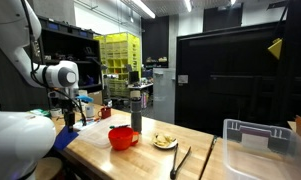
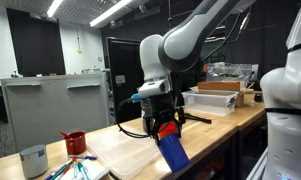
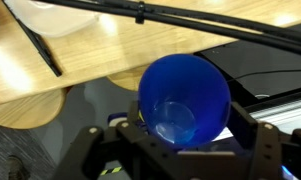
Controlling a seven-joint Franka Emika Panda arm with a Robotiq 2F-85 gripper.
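A blue cup [image 3: 183, 98] is between the fingers of my gripper, which looks shut on it. The wrist view looks into the cup's round open top. In exterior view 2, the cup [image 2: 174, 153] hangs tilted beneath the gripper [image 2: 162, 130], by the near edge of the table. A small red patch shows at its upper end, too small to make out. Exterior view 1 has the blue shape [image 1: 66, 138] low at the left, partly behind the white arm.
On the table stand a red bowl [image 1: 122, 138], a dark bottle [image 1: 136, 115], a plate of food [image 1: 164, 141] and a clear bin [image 1: 260, 145]. A grey pot [image 2: 34, 158], a red mug [image 2: 76, 143] and pens [image 2: 75, 165] lie at the other end.
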